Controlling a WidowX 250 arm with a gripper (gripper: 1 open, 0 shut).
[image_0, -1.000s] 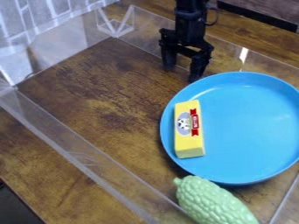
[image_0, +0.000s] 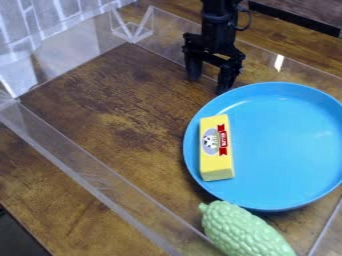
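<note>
My black gripper (image_0: 211, 62) hangs at the top middle, low over the wooden floor of the clear-walled tray, behind a blue plate (image_0: 281, 140). It looks open, with nothing visible between its dark fingers. A yellow box (image_0: 215, 148) with a red label lies on the left part of the plate. A green bumpy vegetable (image_0: 245, 230) lies at the bottom right, in front of the plate.
Clear plastic walls (image_0: 74, 175) border the work area on several sides. The wooden floor (image_0: 114, 105) left of the plate is bare. A white curtain hangs at the top left.
</note>
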